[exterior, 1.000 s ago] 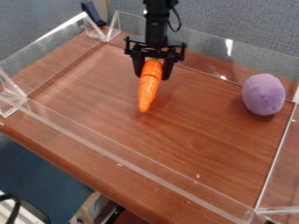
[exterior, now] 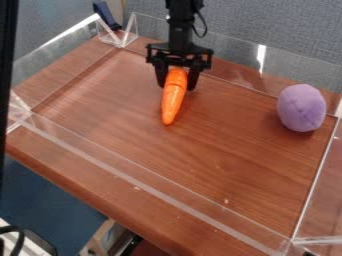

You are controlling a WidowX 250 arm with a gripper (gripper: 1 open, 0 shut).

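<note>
An orange toy carrot (exterior: 173, 98) lies lengthwise toward the camera at the upper middle of the wooden table (exterior: 160, 170). My black gripper (exterior: 178, 74) is down over the carrot's far, thicker end, its fingers on either side of it. Whether they are closed tight on it is hard to tell at this size.
A purple egg-shaped toy (exterior: 301, 107) sits at the right. Clear low walls (exterior: 262, 58) border the table on its sides. The middle and front of the table are clear.
My gripper and the carrot have shifted very slightly to the right. The purple toy has not moved.
</note>
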